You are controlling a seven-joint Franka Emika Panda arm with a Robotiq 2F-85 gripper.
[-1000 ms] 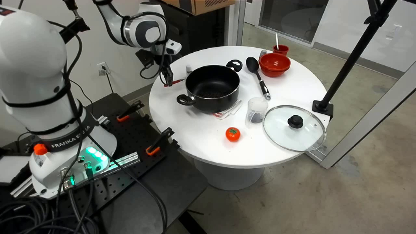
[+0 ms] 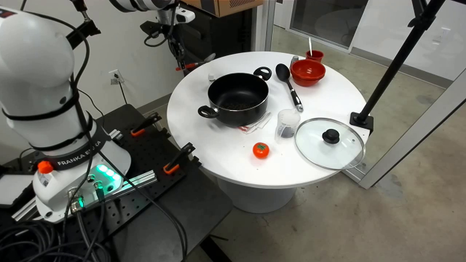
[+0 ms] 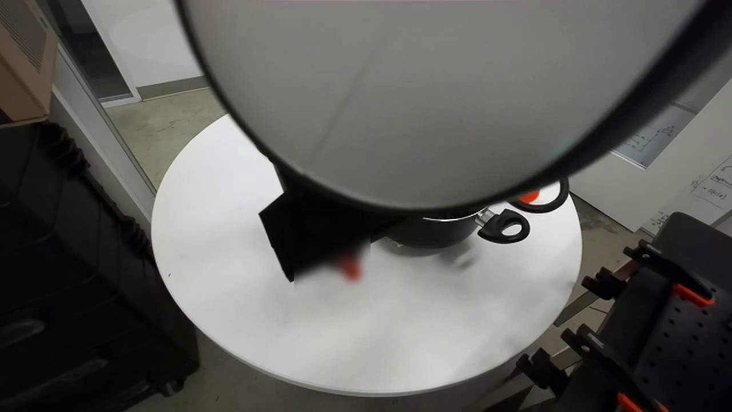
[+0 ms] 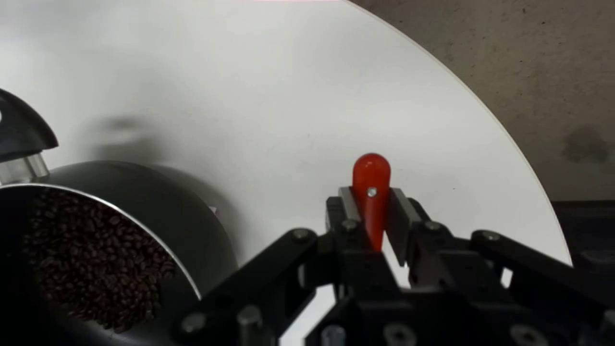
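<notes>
In the wrist view my gripper is shut on the red handle (image 4: 372, 172) of a utensil, its end poking out between the fingers. Exterior view 1 shows that red handle (image 2: 188, 66) at the table's far left edge, with a greyish spoon-like head (image 2: 210, 57) pointing right. The utensil appears blurred in exterior view 2, mostly covered by the arm. To the gripper's left in the wrist view, apart from it, stands a black pot (image 4: 190, 230) with dark beans (image 4: 104, 259) inside.
Around the pot on the white table (image 2: 205, 148) are a tomato (image 2: 260, 150), a clear cup (image 2: 288, 123), a glass lid (image 2: 314, 144), a black ladle (image 2: 284, 73) and red bowls (image 2: 308, 70). Bare tabletop lies under my gripper.
In exterior view 1 the arm and gripper have shifted up and left in the picture, away from the pot, carrying the red-handled utensil. The things on the table stay where they were.
</notes>
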